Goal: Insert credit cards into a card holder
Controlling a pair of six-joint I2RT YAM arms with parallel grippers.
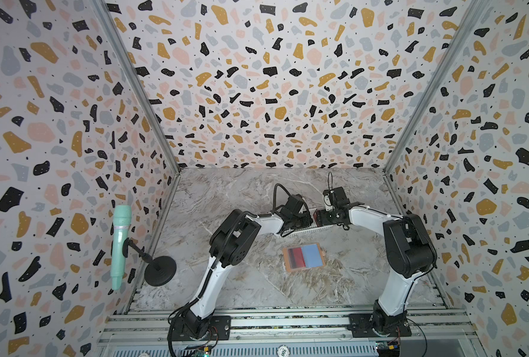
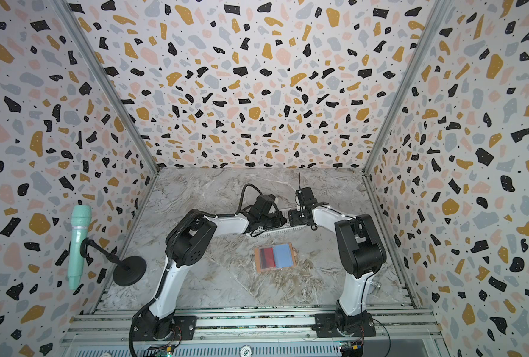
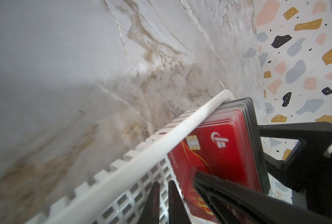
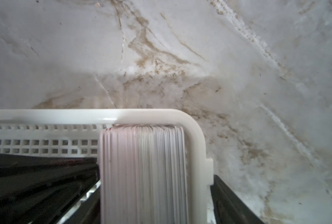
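A thick stack of credit cards stands on edge at one end of a white basket, with a red card facing my left wrist camera. My left gripper is partly open inside the basket, its two tips a small gap apart with nothing visible between them. Its dark finger reaches toward the stack in the right wrist view. My right gripper stands open over the stack, one finger outside the basket's end wall, the other in front of the cards. A flat brown card holder lies nearer the arms' bases.
A black stand holding a mint-green tube is far to the left. Marble table is bare behind the basket and to either side. The two grippers stand close together over the basket.
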